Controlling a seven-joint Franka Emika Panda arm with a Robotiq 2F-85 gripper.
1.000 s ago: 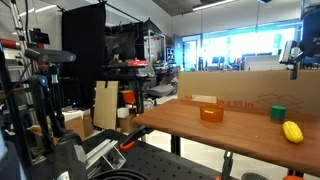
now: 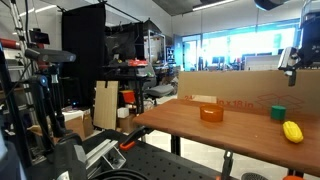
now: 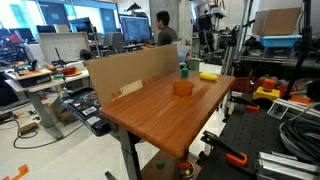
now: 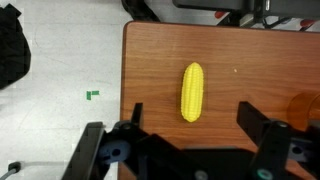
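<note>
A yellow, corn-shaped object [image 2: 292, 131] rests near the right end of the brown wooden table [image 2: 240, 131]; in the wrist view the same yellow object [image 4: 192, 92] points along the gap between my fingers. Well above it hangs my gripper [image 2: 290, 69], wide open and empty. From overhead, the gripper has its two dark fingers spread to either side of the yellow object's near end, touching nothing. An orange bowl [image 3: 183, 89] stands around the table's middle. Behind the yellow object is a green cup [image 2: 278, 112], which the wrist view does not show.
A cardboard panel [image 3: 135, 80] runs along one long side of the table. At the right of the wrist view, part of the orange bowl [image 4: 306, 108] shows. Bare wood separates the bowl from the yellow object.
High over the table's right end, the arm has shifted slightly in exterior view 1. The yellow object, bowl and cup have stayed in place.
</note>
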